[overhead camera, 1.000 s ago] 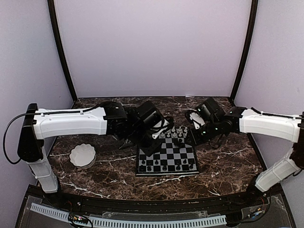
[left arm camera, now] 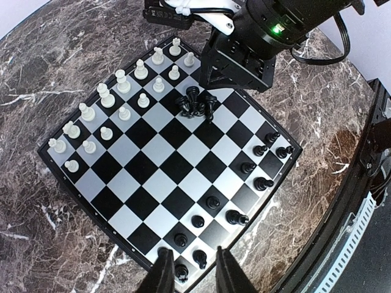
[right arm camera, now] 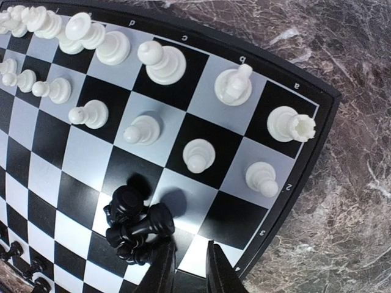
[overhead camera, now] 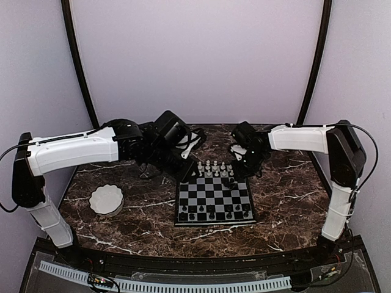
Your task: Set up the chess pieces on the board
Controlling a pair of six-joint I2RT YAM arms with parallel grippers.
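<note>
The chessboard (overhead camera: 214, 198) carries white pieces (right arm camera: 165, 67) along one side and black pieces (left arm camera: 237, 217) along the opposite side. A cluster of black pieces (right arm camera: 140, 223) lies tipped among the squares near the white ones. My left gripper is over the board, its fingers apart with nothing visible between them. My right gripper is above the board beside the black cluster, its fingers slightly apart at the bottom of its view; whether anything is between them is unclear.
A white scalloped bowl (overhead camera: 106, 198) sits left of the board. The marble table (overhead camera: 287, 207) is clear right of the board. Both arms hang over the board's back half, close to each other.
Both arms have moved back, the left also up and leftward, the right also down. The white pieces are less hidden in the top view.
</note>
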